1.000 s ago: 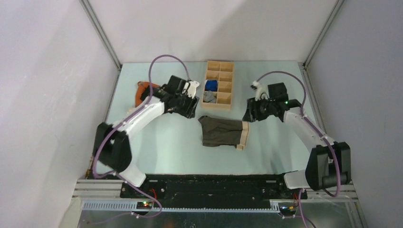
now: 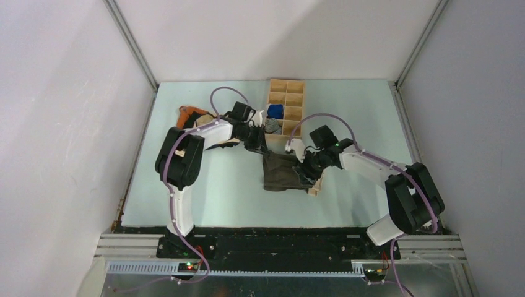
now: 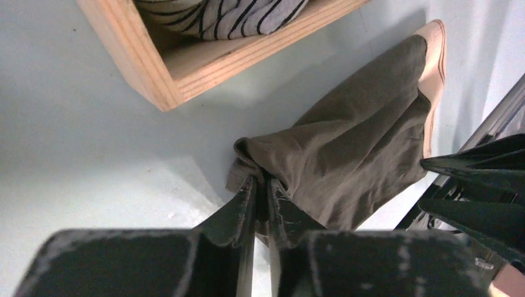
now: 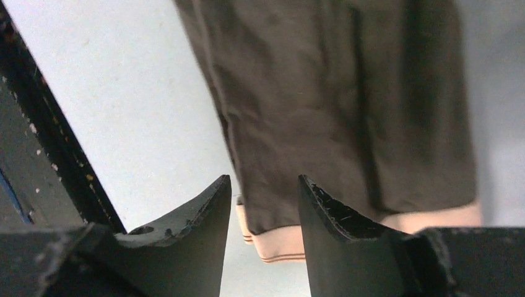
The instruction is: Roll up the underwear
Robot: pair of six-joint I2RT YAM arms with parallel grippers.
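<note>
Dark grey underwear with a pale waistband lies spread on the table below the wooden box. My left gripper is at its upper left corner, fingertips close together around a bunched fold; whether they are fully closed on it is hard to tell. My right gripper hangs over the waistband end with its fingers apart, nothing visibly held between them. In the left wrist view its dark fingers reach in from the right.
The divided wooden box at the back holds blue and striped cloths. A pile of orange, black and tan clothing lies at the left, partly under my left arm. The right and front of the table are mostly clear.
Both arms have moved inward: the left down to the underwear's corner, its fingers drawing together, and the right leftward and toward the front over the waistband end.
</note>
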